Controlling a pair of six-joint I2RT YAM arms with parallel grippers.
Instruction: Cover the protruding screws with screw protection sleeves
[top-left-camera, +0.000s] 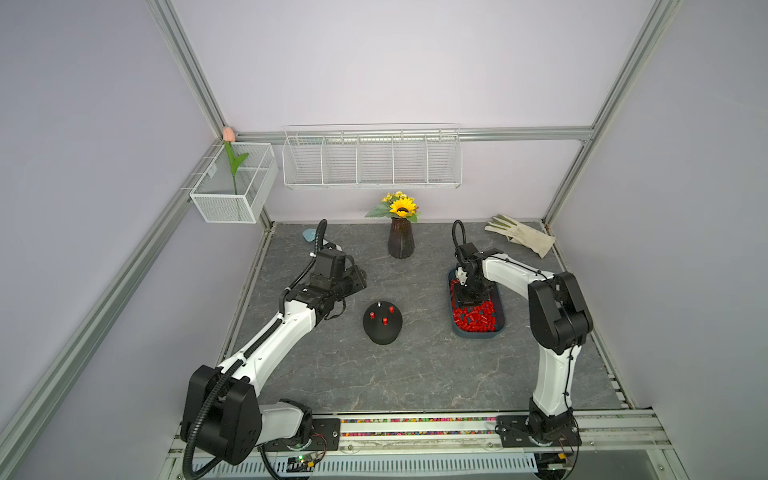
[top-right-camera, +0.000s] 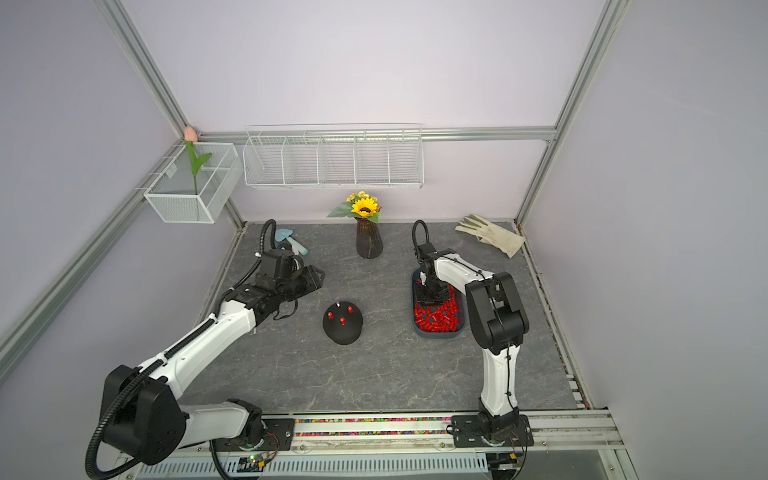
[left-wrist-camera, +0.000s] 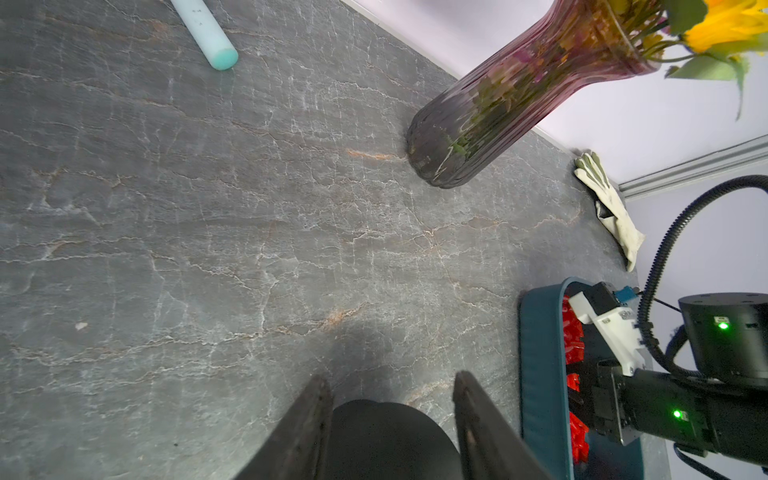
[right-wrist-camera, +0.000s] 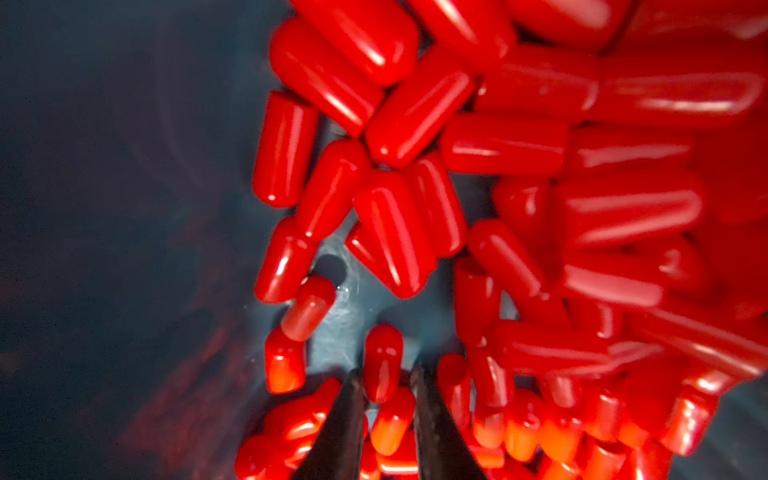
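Note:
A round black base (top-left-camera: 382, 334) sits mid-table. Three of its screws wear red sleeves (top-left-camera: 385, 321); a pale bare screw (top-left-camera: 379, 304) stands at its back edge. The blue bin (top-left-camera: 502, 320) is full of loose red sleeves (right-wrist-camera: 504, 144). Inside that bin my right gripper is open, its fingertips either side of one small sleeve (right-wrist-camera: 384, 352); whether they touch it I cannot tell. My left gripper hangs open and empty behind and left of the base, whose screws are out of the left wrist view.
A glass vase with flowers (top-left-camera: 401, 238) stands at the back. A light blue tool (top-right-camera: 292, 241) lies at the back left and a glove (top-left-camera: 524, 234) at the back right. Clear table lies between base and bin and in front of them.

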